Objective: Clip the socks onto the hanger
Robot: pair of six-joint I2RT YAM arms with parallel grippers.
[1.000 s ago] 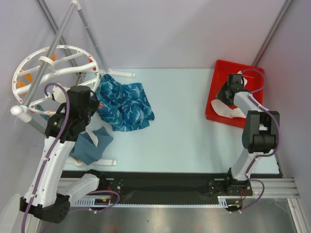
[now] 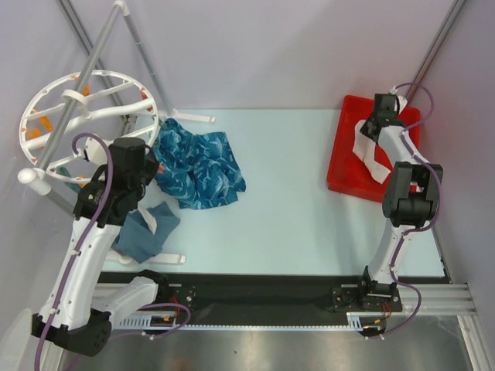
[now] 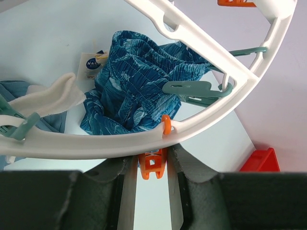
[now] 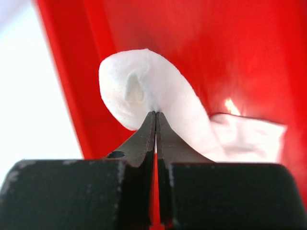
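Note:
The white round hanger [image 2: 157,116] stands at the left, carrying orange and green clips. My left gripper is shut on an orange clip [image 3: 152,167] at the ring's rim. In the red bin [image 2: 334,166] at the right lies a white sock [image 2: 375,158], drawn out lengthwise. My right gripper is over the bin with its fingertips together, pinching a fold of the white sock [image 4: 175,103]. Another white sock [image 3: 53,98] is beside a green clip at the hanger's left in the left wrist view.
Blue leaf-patterned cloth [image 2: 205,174] hangs and spreads below the hanger, with a grey-blue cloth [image 2: 147,236] in front of it. The hanger's pole [image 2: 81,85] rises beside the left arm. The middle of the white table [image 2: 286,193] is bare.
My right gripper has moved toward the back of the bin, and the sock has come with it, turning from lying crosswise to lengthwise. The left arm stays still.

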